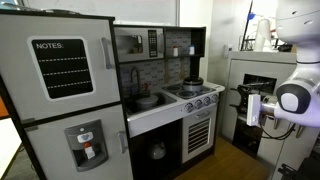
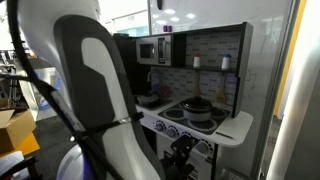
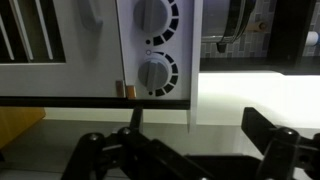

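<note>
My gripper is open with nothing between its fingers, whose black tips stand wide apart in the wrist view. It appears dark beside the white arm in exterior view 1, right of the toy kitchen's stove end. The wrist view looks sideways onto the front panel, with the stove knobs (image 3: 155, 75) and the oven door (image 3: 60, 40) apart from the fingertips. A dark pot (image 1: 191, 87) sits on the stovetop (image 2: 187, 117). In exterior view 2 the arm covers much of the kitchen's lower left front.
A sink (image 1: 150, 101) lies left of the stove, with a microwave (image 1: 134, 44) above it. The toy fridge (image 1: 68, 90) stands at the far left. Small jars (image 2: 226, 61) rest on the shelf. A grey cabinet (image 1: 255, 72) is behind the arm.
</note>
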